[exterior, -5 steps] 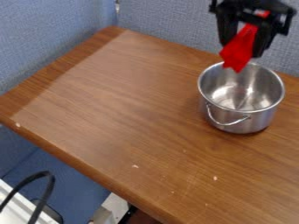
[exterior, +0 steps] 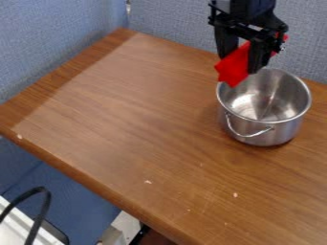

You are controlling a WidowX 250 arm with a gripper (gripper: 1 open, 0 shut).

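Note:
My black gripper [exterior: 246, 48] is shut on a red object [exterior: 235, 65], held tilted just above the upper left rim of a silver metal pot [exterior: 262, 129] with a wire handle. The pot stands on the right side of the wooden table; what shows of its inside looks empty.
The wooden table [exterior: 115, 115] is bare on the left and front. Padded grey-blue walls line the back and left. A black cable and white items lie at the lower left, off the table.
The red object was above the pot's mouth about a second ago and is now further left, still in my gripper.

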